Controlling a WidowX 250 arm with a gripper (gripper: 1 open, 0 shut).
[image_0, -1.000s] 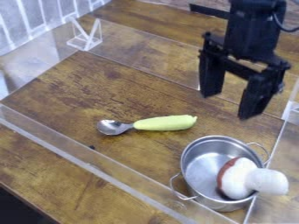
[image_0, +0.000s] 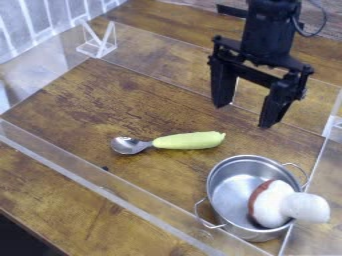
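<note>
My black gripper (image_0: 251, 98) hangs over the upper right of the wooden surface, its two fingers spread apart with nothing visible between them. Below and left of it lies a metal spoon with a thick pale yellow-green handle. At the lower right stands a steel pot (image_0: 230, 195) with wire handles, holding a white object (image_0: 302, 208) with a reddish-brown band.
Clear plastic walls (image_0: 80, 175) border the work area. A clear plastic bracket (image_0: 99, 40) stands at the back left. The left and middle of the wooden surface (image_0: 80, 100) are largely clear.
The gripper has moved up and a little left, away from the pot, over the last second. The pot and spoon have stayed in place.
</note>
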